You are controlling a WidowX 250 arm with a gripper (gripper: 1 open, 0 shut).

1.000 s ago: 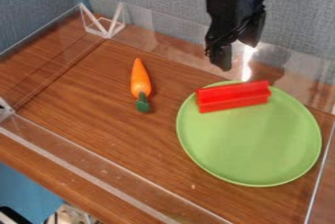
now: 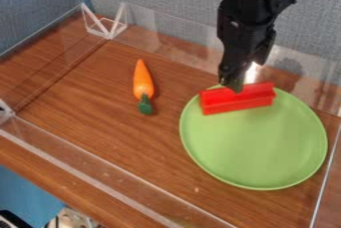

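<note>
My black gripper (image 2: 234,77) has its tip just at the back edge of a red block (image 2: 237,103), which lies on the back part of a green plate (image 2: 253,148). Whether the fingers are open or shut does not show clearly. An orange toy carrot (image 2: 143,81) with a green end lies on the wooden table (image 2: 107,122), left of the plate.
Clear low walls edge the table, with a grey padded backdrop behind. A white frame bracket (image 2: 102,27) stands at the back left corner. The table's middle left is clear.
My gripper has come down from above the back of the plate to the red block. The block, plate and carrot have not moved.
</note>
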